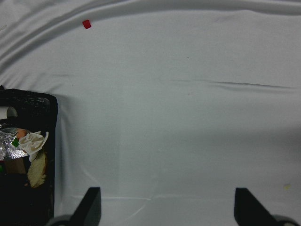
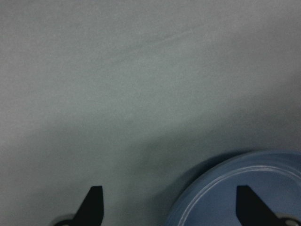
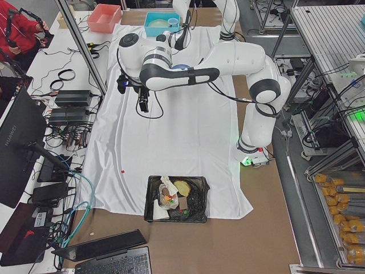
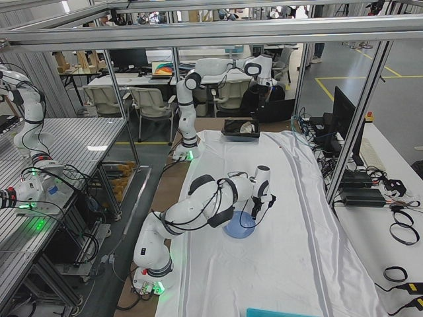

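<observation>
A black tray (image 3: 195, 210) (image 1: 47, 193) on the white cloth holds crumpled paper (image 1: 32, 141), foil, a bread piece (image 1: 36, 172) and other scraps. A small red piece (image 1: 86, 24) lies on the cloth. My left gripper hangs open above the cloth, facing down, nothing between its fingers. My right gripper is open above the left edge of a blue plate (image 2: 254, 197) (image 4: 236, 228), also empty. In the camera left view the left arm partly hides the plate.
A teal bin (image 3: 157, 31) and a pink bin (image 3: 105, 20) stand at the far end. A laptop (image 3: 114, 262) sits beside the tray. The middle of the cloth is clear.
</observation>
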